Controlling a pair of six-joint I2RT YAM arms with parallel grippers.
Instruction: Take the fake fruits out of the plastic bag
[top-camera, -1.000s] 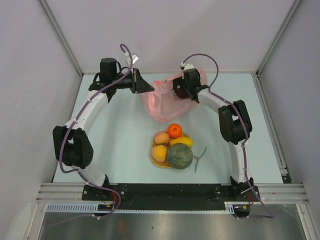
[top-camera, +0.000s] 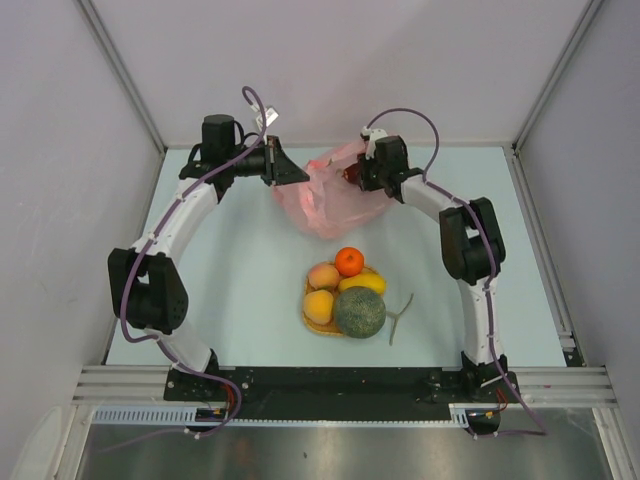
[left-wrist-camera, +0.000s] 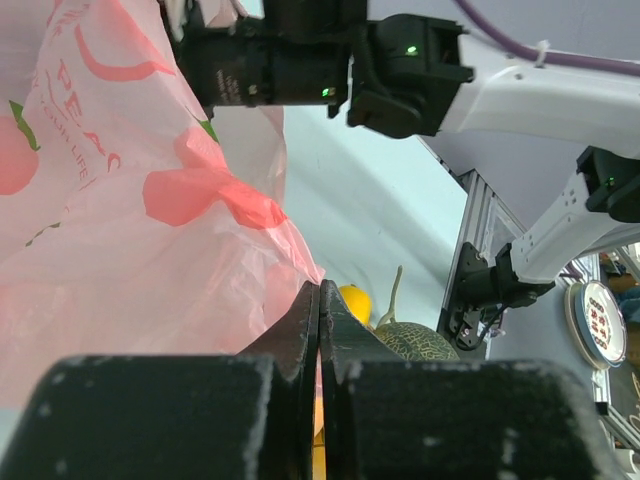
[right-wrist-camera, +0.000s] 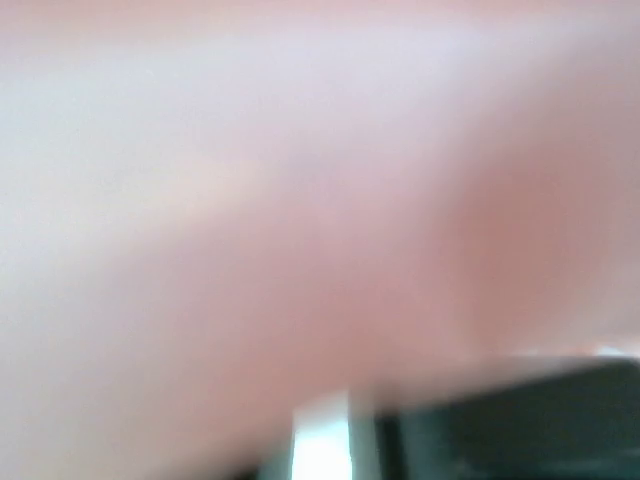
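The pink-white plastic bag (top-camera: 322, 200) lies with its mouth spread at the back of the table. My left gripper is shut on the bag's edge, its fingertips pinching the thin film. A dark red fruit (top-camera: 351, 173) shows inside the bag. Just right of that fruit, my right gripper (top-camera: 364, 178) reaches into the bag; whether its fingers touch the fruit cannot be seen. The right wrist view is filled with blurred pink bag film (right-wrist-camera: 300, 250), hiding what is between the fingers.
In front of the bag sit an orange (top-camera: 349, 261), a peach (top-camera: 323, 276), a yellow-orange fruit (top-camera: 318, 306), a yellow fruit (top-camera: 364, 281) and a green melon (top-camera: 360, 312) with its stem. A mat (top-camera: 322, 329) shows under them. Table space is free on both sides.
My right gripper moved slightly right. The red fruit was partly hidden behind the gripper, and now shows at its left. The left arm barely moved.
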